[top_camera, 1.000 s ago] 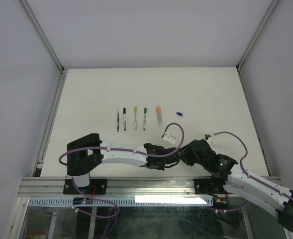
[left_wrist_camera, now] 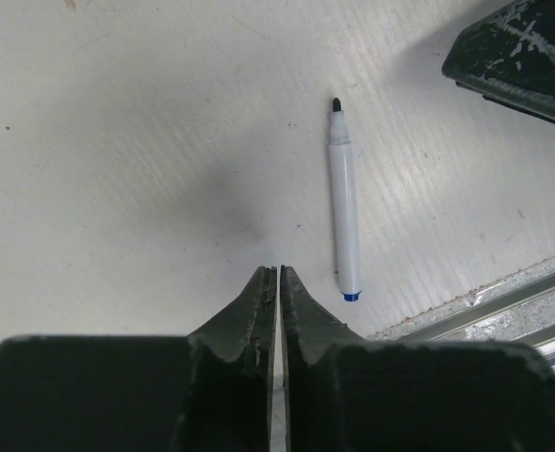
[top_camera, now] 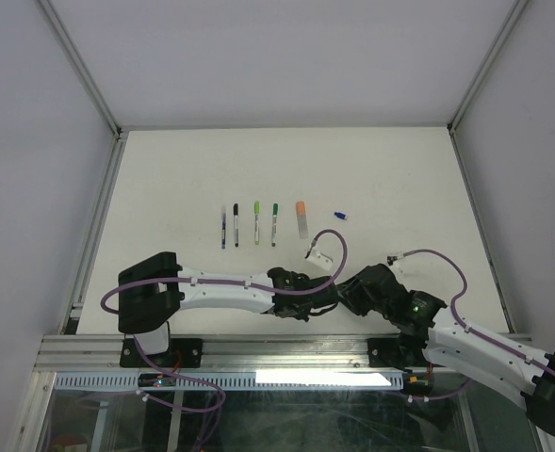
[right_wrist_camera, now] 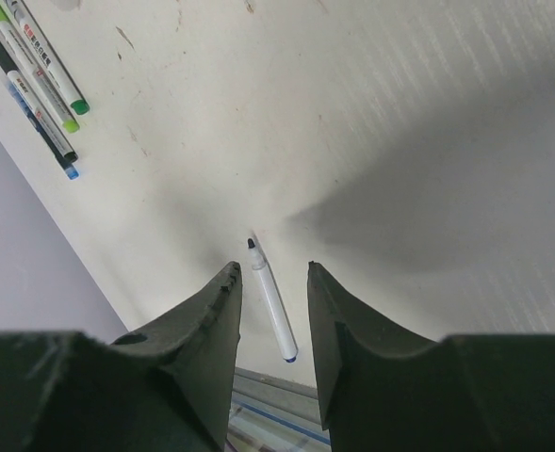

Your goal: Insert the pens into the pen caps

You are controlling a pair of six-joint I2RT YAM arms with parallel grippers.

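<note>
A white pen with a dark tip and blue end lies uncapped on the table, seen in both wrist views. My left gripper hovers beside it, its fingertips nearly together with nothing visible between them. My right gripper is open above the table, the pen appearing between and beyond its fingers, not held. A small blue cap lies apart, right of a row of capped pens in the middle of the table.
An orange-topped item lies right of the row. The back of the table is clear. The two arms are close together at the front, and the table's metal front edge is near the white pen.
The left arm has shifted slightly to the left in the top view. The right arm has barely moved; the pens and cap stay in place.
</note>
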